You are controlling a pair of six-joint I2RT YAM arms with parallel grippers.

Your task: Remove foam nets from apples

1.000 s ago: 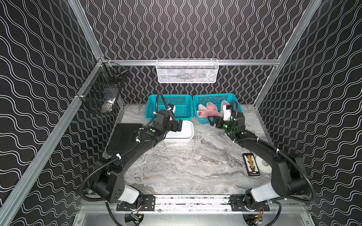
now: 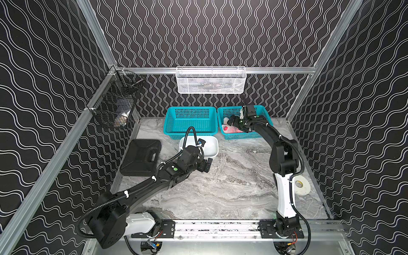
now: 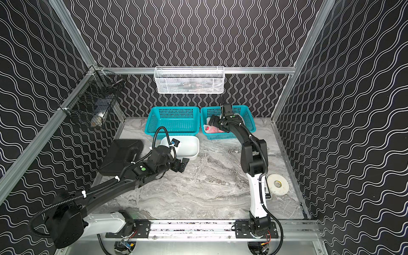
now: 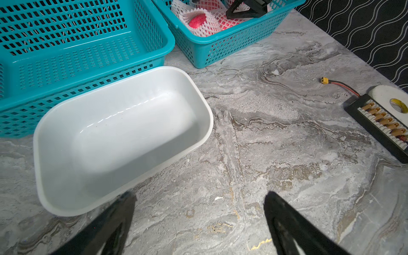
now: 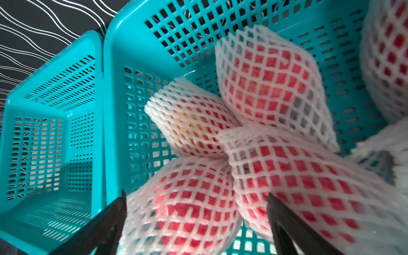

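Several red apples in white foam nets lie in the right teal basket [image 5: 116, 140]. One netted apple [image 5: 187, 208] sits low in the right wrist view, partly between the fingers of my right gripper, which is open over the basket. Beside it lie another netted apple [image 5: 293, 174], a paler one [image 5: 195, 119] and one farther back [image 5: 272, 80]; more are cut off at the right edge. My left gripper is open and empty above the table, in front of the white bin [image 4: 127, 123], which is empty.
An empty teal basket [image 4: 85, 59] stands behind the white bin, against the apple basket. A black case [image 2: 140, 157] lies at the left. A power strip [image 4: 382, 123] and a tape roll [image 4: 393, 99] lie at the right. The table's middle is clear.
My right gripper has moved back and left, from the front of the apple basket to over it. The left gripper has moved forward toward the table's front, off the white bin.
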